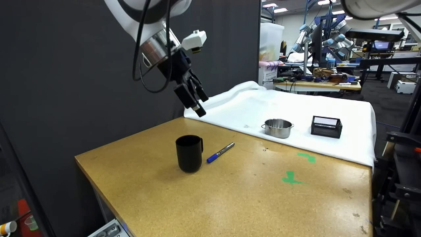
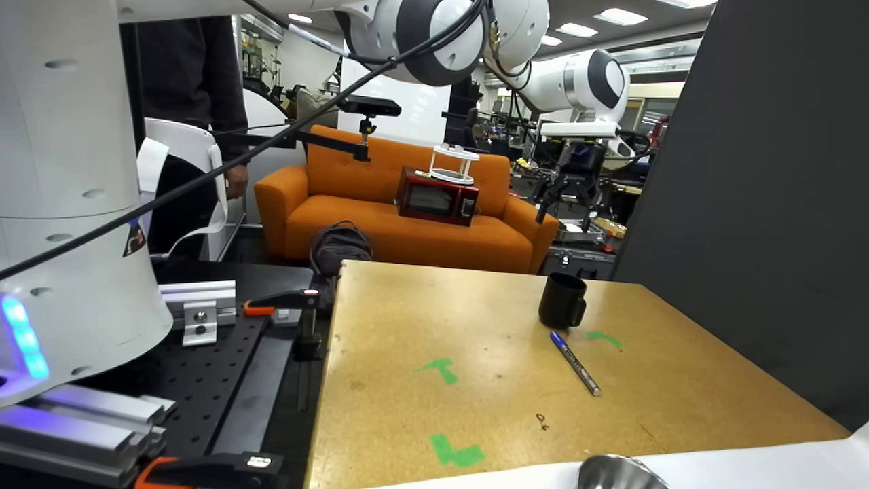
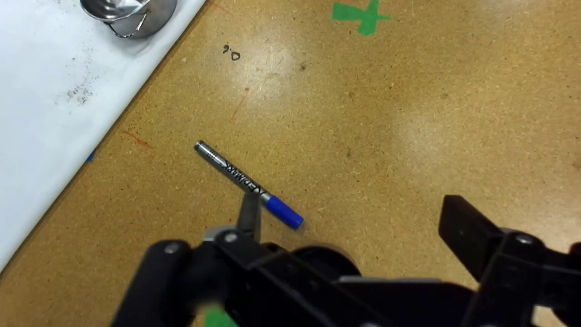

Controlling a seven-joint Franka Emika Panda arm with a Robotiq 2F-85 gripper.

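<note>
A silver marker with a blue cap lies flat on the wooden table, its cap end close to a black mug. The mug stands upright, its handle turned toward the marker's side. Above the table, up and behind the mug in exterior view 1, my gripper hangs open and clear of both. In the wrist view the gripper has its fingers wide apart, with nothing held; the marker shows on the table beyond the left finger. There the mug is mostly hidden behind the gripper.
On the white cloth along one side stand a metal pot and a black mesh box. Green tape marks are stuck to the wooden table, which has wide bare areas. A dark partition rises beside it.
</note>
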